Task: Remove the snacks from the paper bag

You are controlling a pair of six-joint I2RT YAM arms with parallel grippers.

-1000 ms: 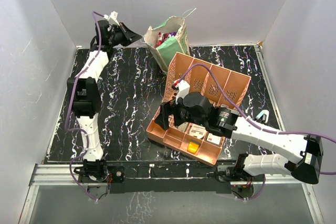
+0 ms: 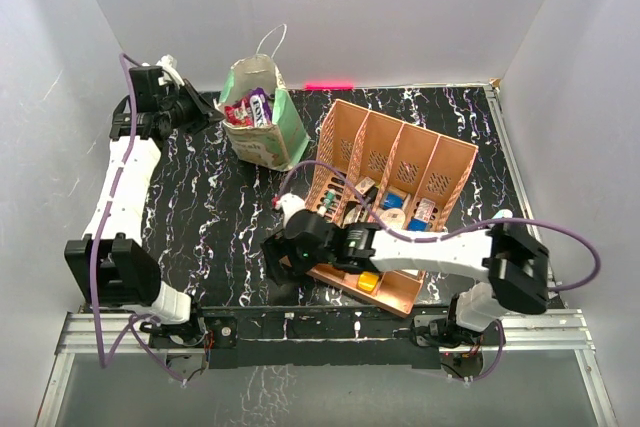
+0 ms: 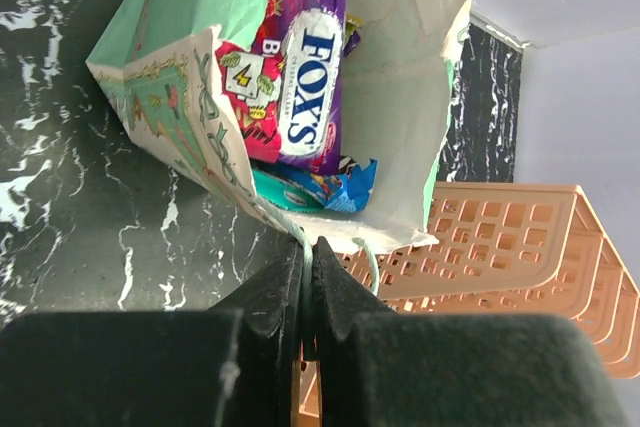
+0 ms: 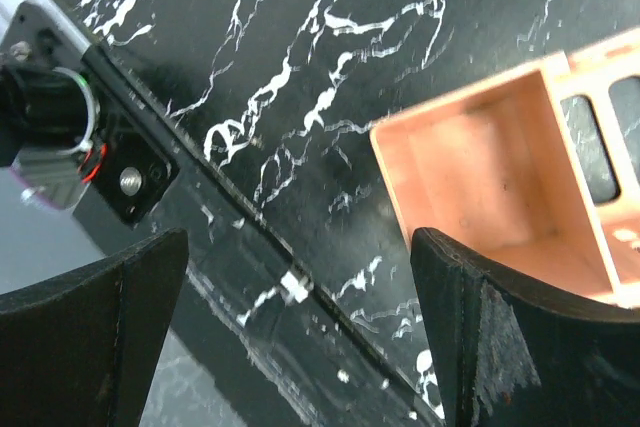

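The paper bag (image 2: pixel 277 143) stands at the back centre-left, open, holding a purple Fox's packet (image 3: pixel 312 87), a red packet (image 2: pixel 236 111) and a blue packet (image 3: pixel 345 187). My left gripper (image 2: pixel 213 113) is at the bag's left, shut on the bag's string handle (image 3: pixel 292 224), as the left wrist view shows. My right gripper is open and low over the front-left corner of the orange organiser, with nothing between its fingers.
The orange compartmented organiser (image 2: pixel 445 167) fills the right half of the table, holding small items. A pink strip (image 2: pixel 330 84) lies at the back edge. Bare marble lies at centre-left.
My left gripper has moved left and toward the front, and the bag has come with it. My right arm has moved left and down, over the organiser's front-left corner.
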